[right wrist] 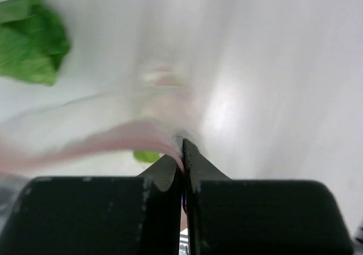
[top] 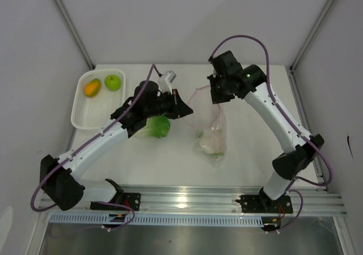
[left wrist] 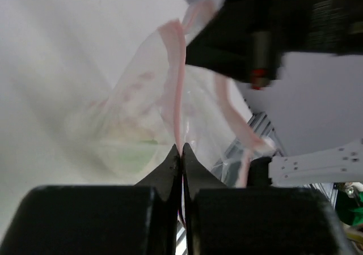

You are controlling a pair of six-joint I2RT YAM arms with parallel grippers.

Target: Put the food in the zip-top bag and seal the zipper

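Note:
The translucent zip bag [top: 211, 130] hangs upright between my grippers over the table, pale green contents at its bottom. My left gripper [top: 184, 110] is shut on one side of its pink-edged mouth; in the left wrist view the edge runs into the fingertips [left wrist: 180, 153]. My right gripper [top: 215, 93] is shut on the other side of the mouth, whose pink strip enters its fingertips [right wrist: 184, 153] in the right wrist view. Green lettuce [top: 159, 126] lies left of the bag, partly behind my left arm.
A white basket [top: 79, 110] at back left holds a mango [top: 92, 88] and a green apple [top: 113, 82]. The table's middle back and right are mostly bare. A metal rail [top: 181, 190] runs along the front edge.

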